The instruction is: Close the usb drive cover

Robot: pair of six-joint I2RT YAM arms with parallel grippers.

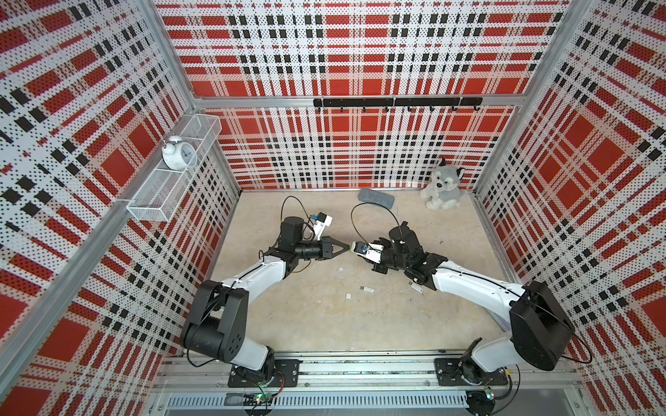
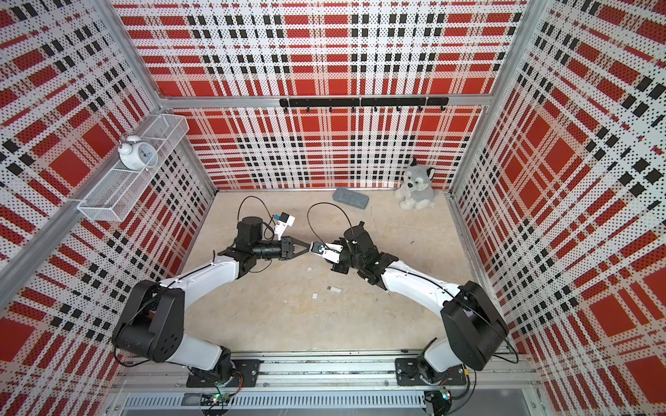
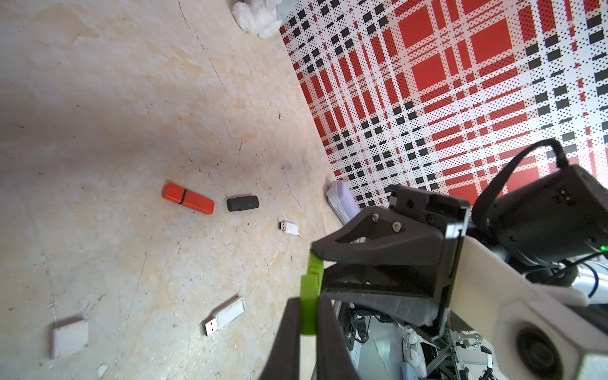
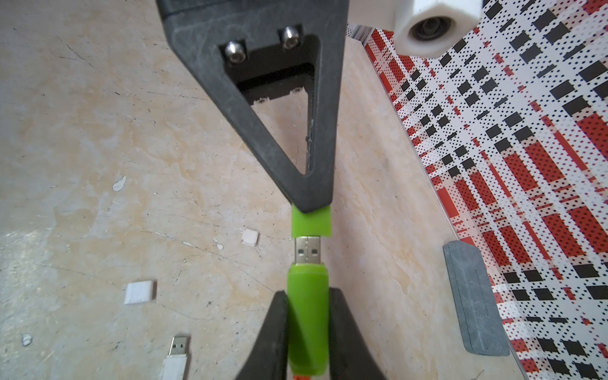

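Note:
Low over the table's middle, my two grippers face each other tip to tip. My right gripper is shut on the green body of the usb drive (image 4: 307, 335), its bare metal plug (image 4: 307, 249) pointing at the left gripper. Between the tips of my left gripper, which is shut, sits the green cover (image 3: 309, 294). In the right wrist view, the cover (image 4: 311, 221) lines up closely with the plug, and a length of metal shows between cover and body. Whether the plug's tip is inside the cover, I cannot tell.
Below lie a red drive (image 3: 188, 198), a black drive (image 3: 242, 202), white drives (image 3: 224, 315), and small white caps (image 4: 139, 292). A grey case (image 1: 376, 198) and a plush dog (image 1: 442, 185) stand at the back. The front of the table is mostly clear.

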